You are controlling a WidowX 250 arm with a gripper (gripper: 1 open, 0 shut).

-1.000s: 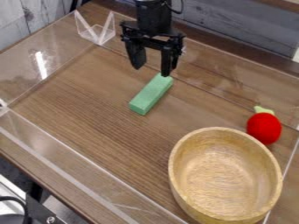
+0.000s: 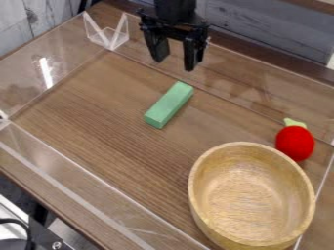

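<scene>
My black gripper (image 2: 174, 49) hangs at the top centre of the view, open, its two fingers apart with nothing visible between them. Below it and apart from it, a green block (image 2: 169, 104) lies on the wooden surface. A red object with a pale green top, like a tomato or strawberry (image 2: 295, 144), lies at the right. A large round tan bowl (image 2: 249, 217) stands at the lower right.
A clear plastic piece (image 2: 109, 32) is at the upper left. The wooden table (image 2: 92, 137) is largely bare on the left and around the block. A black cable (image 2: 14, 231) lies at the lower left corner.
My gripper has moved up in the view, toward the back and away from the green block. The block, red object and bowl have not moved.
</scene>
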